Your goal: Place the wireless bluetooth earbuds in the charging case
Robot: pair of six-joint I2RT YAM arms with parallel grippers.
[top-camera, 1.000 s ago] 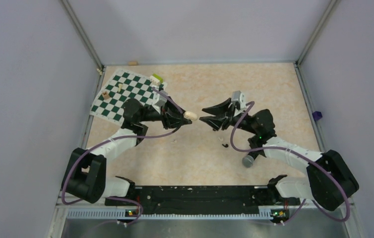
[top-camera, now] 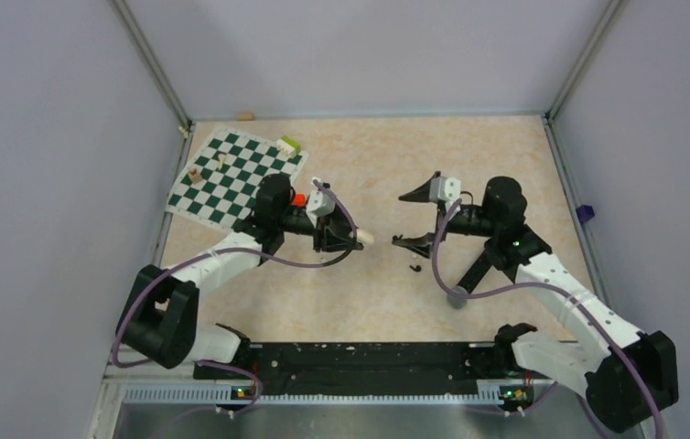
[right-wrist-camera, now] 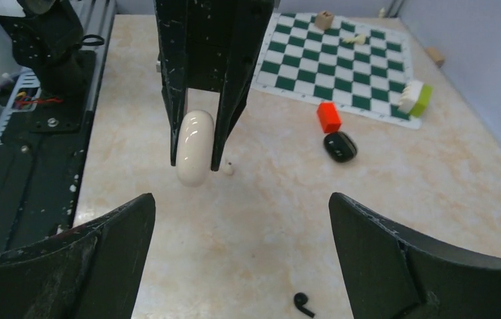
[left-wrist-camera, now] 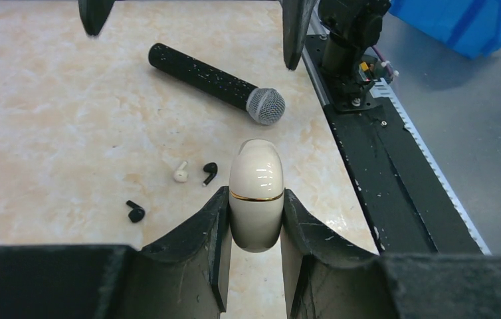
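Note:
A cream-white, egg-shaped charging case [left-wrist-camera: 256, 173] with a thin gold seam is pinched upright off the table by my left gripper, shut on it; its lid looks closed. Facing it across a gap, my right gripper [top-camera: 396, 219] stands open with nothing between its wide-spread fingers. On the table in the left wrist view lie a white earbud [left-wrist-camera: 181, 173], a black earbud [left-wrist-camera: 210, 172] close beside it, and a second black earbud [left-wrist-camera: 135, 212] apart from them. Another small white earbud [right-wrist-camera: 227, 167] shows behind the case in the right wrist view.
A black microphone [left-wrist-camera: 201, 78] lies on the right side of the table. At the back left are a green-and-white checkerboard [top-camera: 235, 174], a red block [right-wrist-camera: 328, 117] and a black mouse-like case [right-wrist-camera: 339, 146]. The back middle is clear.
Over the last second my right gripper drew back from the case and turned, spreading wide. The left gripper, still holding the case, has moved right and nearer the front.

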